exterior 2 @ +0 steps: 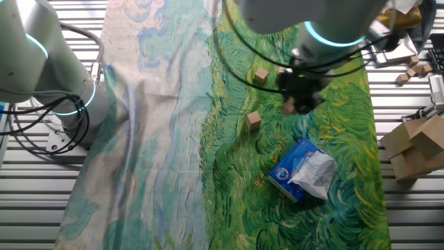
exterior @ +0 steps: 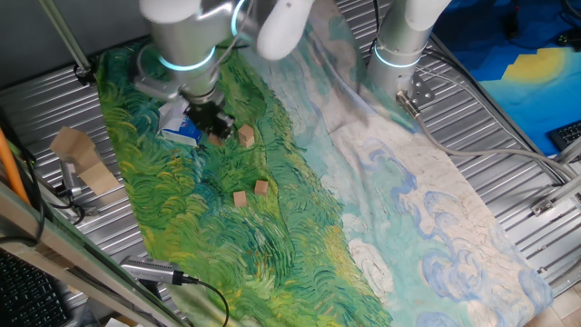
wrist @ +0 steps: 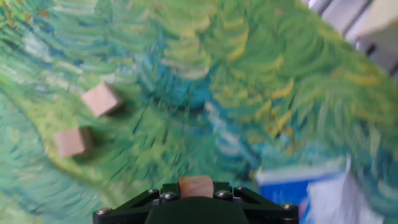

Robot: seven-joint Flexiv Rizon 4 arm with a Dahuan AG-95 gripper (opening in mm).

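My gripper [exterior 2: 297, 101] is shut on a small wooden cube [wrist: 196, 186], whose pale face shows between the fingers in the wrist view. In exterior view 2 the held cube [exterior 2: 288, 106] hangs over the green part of the cloth. Three more cubes sit on the cloth in exterior view 1: one [exterior: 246, 136] just right of the gripper, and two close together, a right one [exterior: 261, 187] and a left one [exterior: 240, 198]. At the wrist view's left are two loose cubes, an upper one [wrist: 101, 99] and a lower one [wrist: 73, 142].
A blue tissue pack [exterior 2: 291, 171] with white tissue [exterior 2: 317, 173] sticking out lies close to the gripper. Cardboard boxes [exterior: 83, 162] stand off the cloth. The cloth's pale side [exterior: 408, 209] is clear, with folds near the robot base [exterior: 395, 68].
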